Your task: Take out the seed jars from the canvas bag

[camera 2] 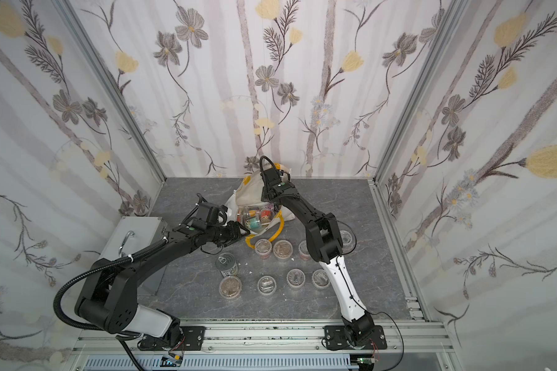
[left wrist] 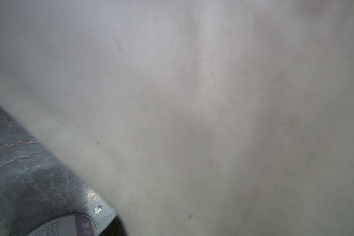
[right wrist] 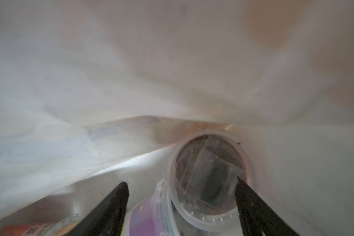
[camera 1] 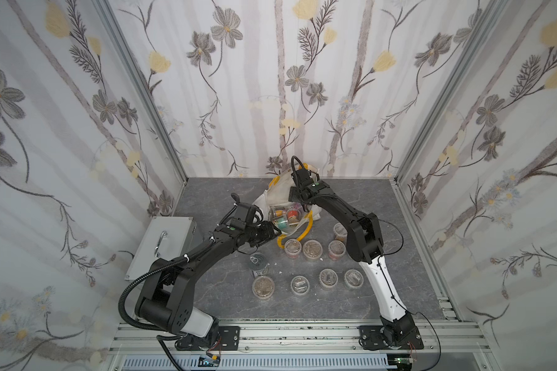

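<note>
The canvas bag (camera 1: 275, 189) with yellow handles lies open at the back centre, several jars inside. My left gripper (camera 1: 269, 230) is at its left front edge; white cloth fills most of the left wrist view, and its fingers are hidden. My right gripper is inside the bag, open around the space beside a clear lidded jar (right wrist: 210, 177), with a purple-labelled jar (right wrist: 145, 218) between its fingertips' lower parts and nothing visibly held.
Several lidded jars (camera 1: 312, 249) stand on the grey table in front of the bag, with a can (camera 2: 227, 262) at left. A metal box (camera 1: 154, 247) occupies the left side. The back corners are clear.
</note>
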